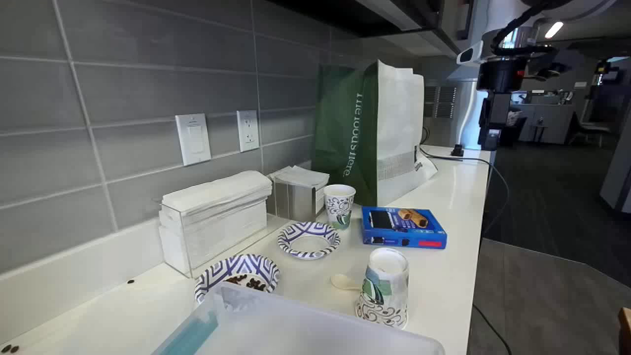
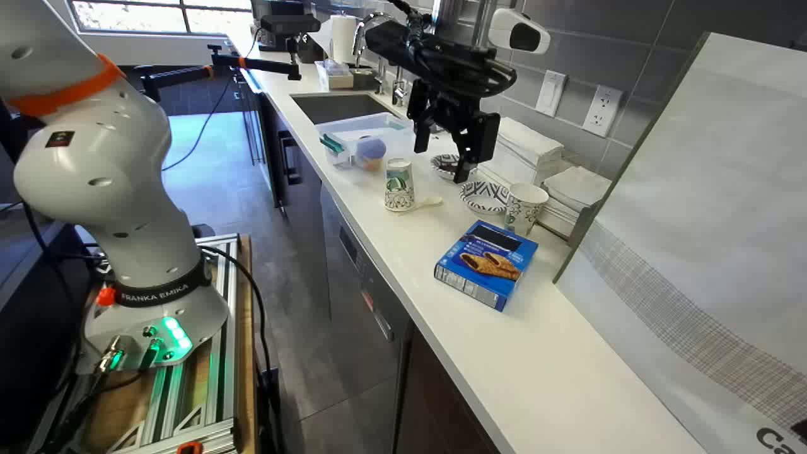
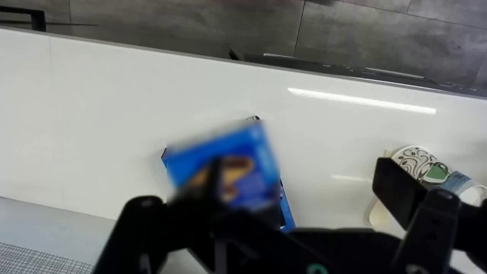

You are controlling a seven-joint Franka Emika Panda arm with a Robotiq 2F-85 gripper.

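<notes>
Above the counter hangs my gripper [image 2: 444, 159], its two fingers spread wide with nothing between them in exterior view 2. The wrist view also shows the fingers [image 3: 396, 194] far apart. A blue snack box [image 2: 486, 263] lies flat on the counter, apart from the gripper. It appears between and beyond the fingers in the wrist view, partly blurred and partly covered by the gripper. In exterior view 1 the gripper [image 1: 489, 139] is seen edge-on, at the right over the counter's edge, with the box [image 1: 403, 227] lower and to its left.
An upside-down paper cup [image 1: 384, 288], a wooden spoon [image 1: 344, 282], an upright cup [image 1: 339, 206] and two patterned bowls stand near the box. A clear bin [image 2: 370, 135], napkin stacks and a tall paper bag [image 1: 400, 118] border the area. Counter in front of the bag holds the snack box, cups and bowls.
</notes>
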